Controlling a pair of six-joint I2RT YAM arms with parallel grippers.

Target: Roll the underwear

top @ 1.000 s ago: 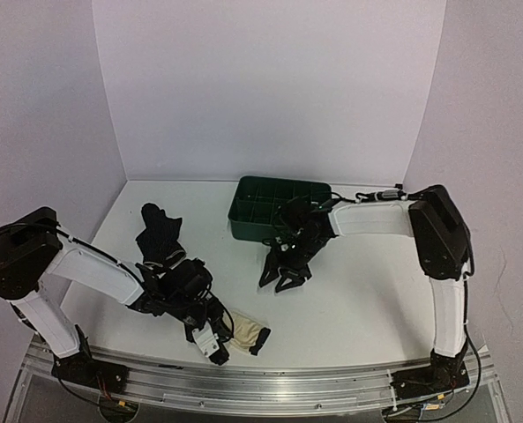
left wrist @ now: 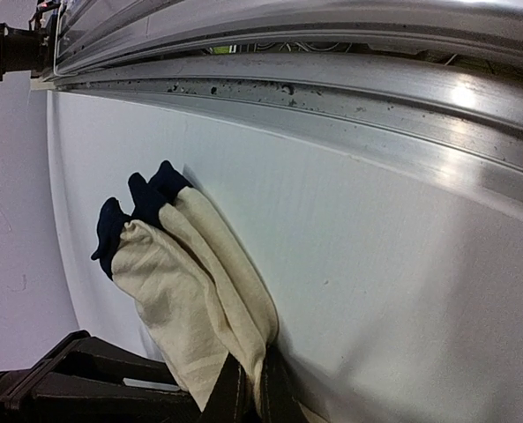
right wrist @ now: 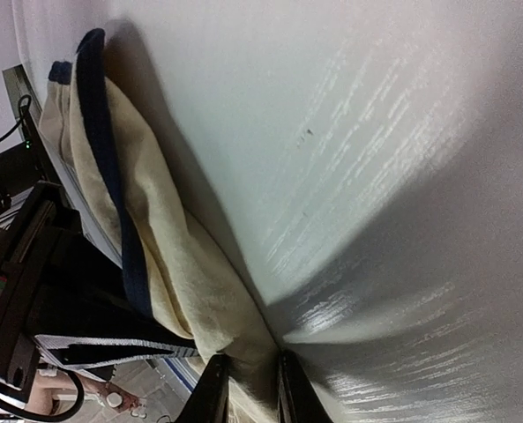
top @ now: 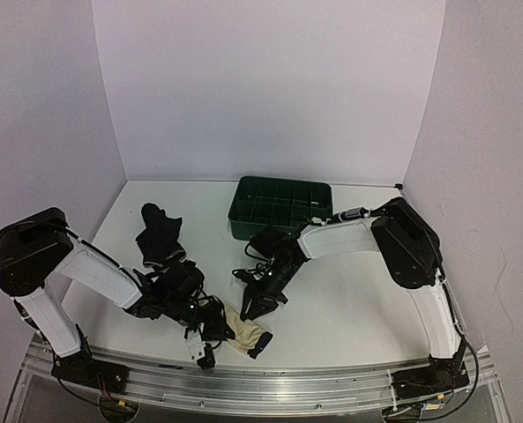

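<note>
The cream underwear (top: 250, 335) with a navy band lies folded lengthwise near the table's front edge, also visible in the left wrist view (left wrist: 182, 282) and right wrist view (right wrist: 164, 211). My left gripper is at the bunched cloth, its fingers closed around it. My right gripper has come down at the other side, cloth between its fingertips; whether it is fully shut is unclear. In the top view both grippers are close together.
A dark green divided box (top: 279, 188) sits at the back centre. A dark garment pile (top: 160, 233) lies at the left. The table's right half is mostly clear; a metal rail (top: 296, 383) runs along the front.
My right gripper has moved left and toward the front, down to the underwear. The left gripper has shifted slightly at the cloth.
</note>
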